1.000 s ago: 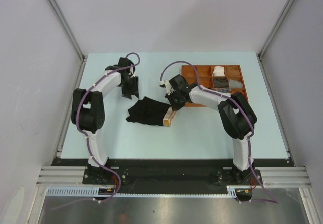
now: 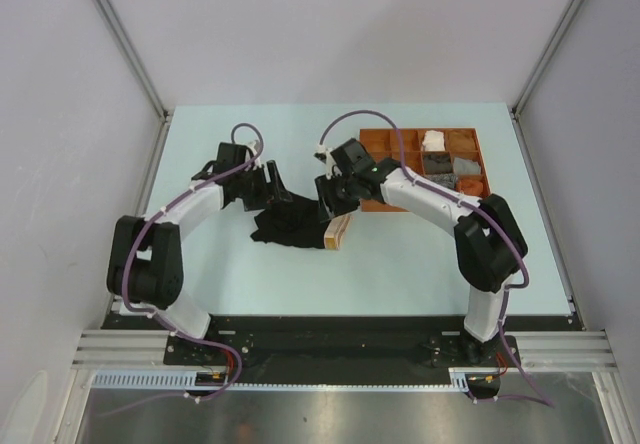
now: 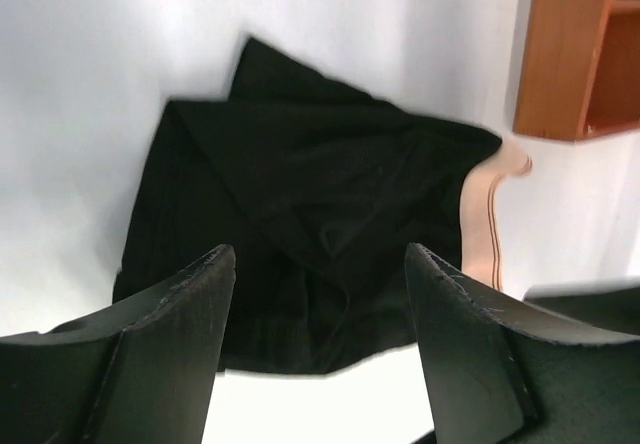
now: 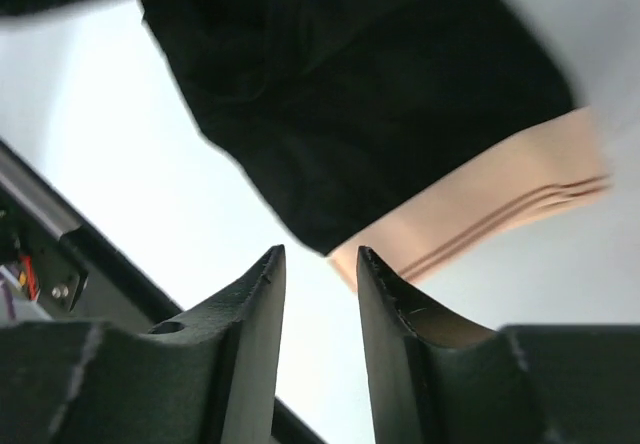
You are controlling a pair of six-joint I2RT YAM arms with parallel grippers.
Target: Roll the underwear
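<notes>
Black underwear with a tan striped waistband lies on the white table, waistband to the right. Its back edge is creased, as the left wrist view shows on the black cloth. My left gripper hovers at the garment's upper left part, its fingers wide apart and empty. Near the waistband end is my right gripper, parted by a narrower gap. In the right wrist view, the waistband passes in front of the right gripper's tips, with no cloth between them.
An orange-brown compartment box stands close to the right arm, holding a white cloth and several folded pieces. Free table lies in front of the garment and to its left.
My left gripper has moved right and toward the front, over the garment, and its fingers have spread. The right gripper has shifted left beside the waistband. The underwear looks unmoved.
</notes>
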